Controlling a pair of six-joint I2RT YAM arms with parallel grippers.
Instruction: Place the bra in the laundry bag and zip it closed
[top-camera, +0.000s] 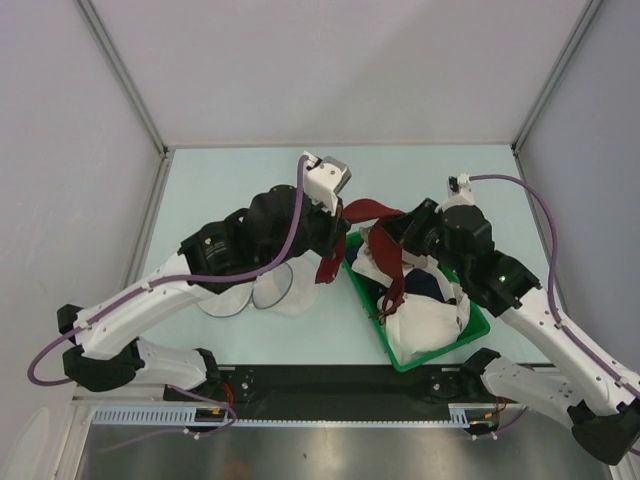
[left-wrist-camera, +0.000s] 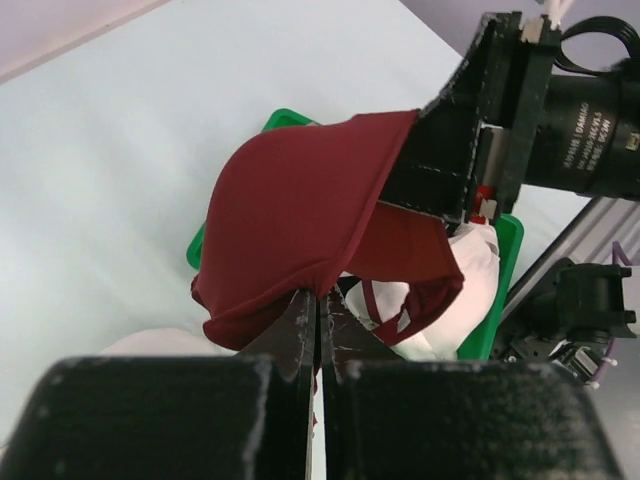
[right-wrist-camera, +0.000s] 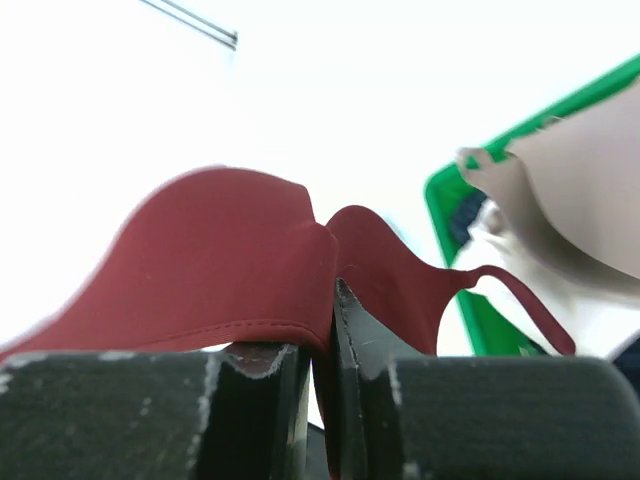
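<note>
A dark red bra (top-camera: 365, 211) is stretched between both grippers above a green basket (top-camera: 420, 360). My left gripper (top-camera: 336, 222) is shut on one part of it; in the left wrist view the red cloth (left-wrist-camera: 270, 210) rises from the fingertips. My right gripper (top-camera: 395, 228) is shut on the bra, whose cloth (right-wrist-camera: 220, 270) drapes over its fingers in the right wrist view, a strap (right-wrist-camera: 530, 305) hanging right. The white mesh laundry bag (top-camera: 285, 290) lies flat on the table at left, partly under the left arm.
The green basket holds white, dark and beige garments (right-wrist-camera: 580, 180). The table (top-camera: 220, 175) is clear along the back and front left.
</note>
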